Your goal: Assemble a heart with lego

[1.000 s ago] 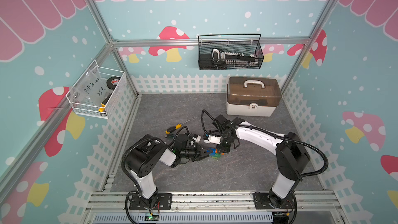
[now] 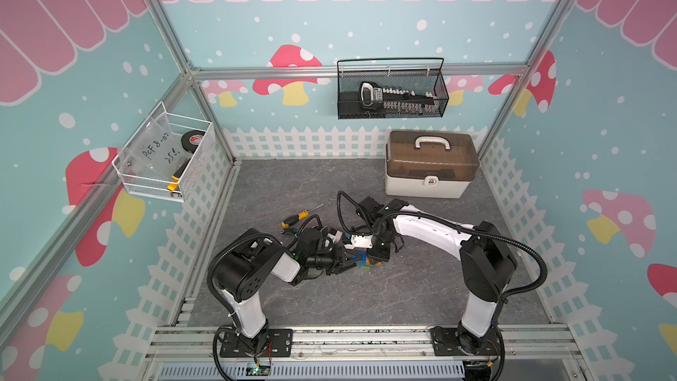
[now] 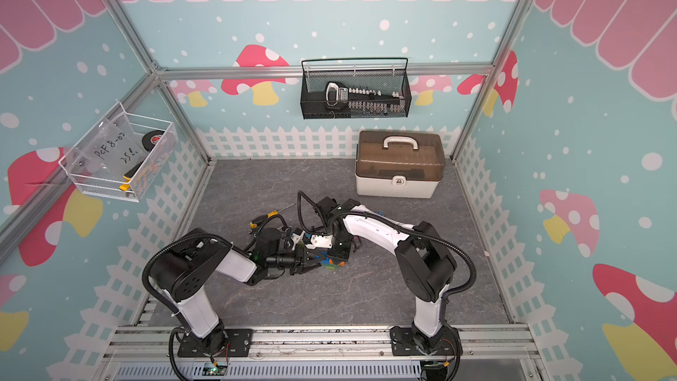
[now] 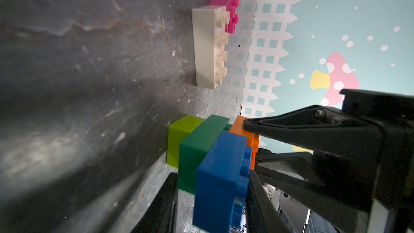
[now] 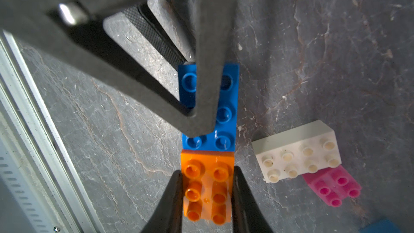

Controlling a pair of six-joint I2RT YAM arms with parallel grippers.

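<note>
A blue brick (image 5: 224, 125) and an orange brick (image 5: 207, 205) lie end to end, studs facing the right wrist camera, over a dark green brick (image 4: 194, 155) and a lime green brick (image 4: 176, 138). My left gripper (image 2: 349, 259) is shut on the blue brick. My right gripper is shut on the orange brick, its fingers on either side. Beside the stack lie a white brick (image 5: 293, 148) and a pink brick (image 5: 327, 187); another blue brick (image 5: 379, 226) shows at the edge of the right wrist view.
A yellow screwdriver (image 2: 296, 218) lies behind my left arm. A toolbox (image 2: 430, 169) stands at the back right. A white basket (image 2: 127, 176) and a black basket (image 2: 392, 109) hang on the walls. The front middle of the floor is clear.
The right arm has shifted slightly left, bringing its gripper over the orange brick. The left arm has stayed in place.
</note>
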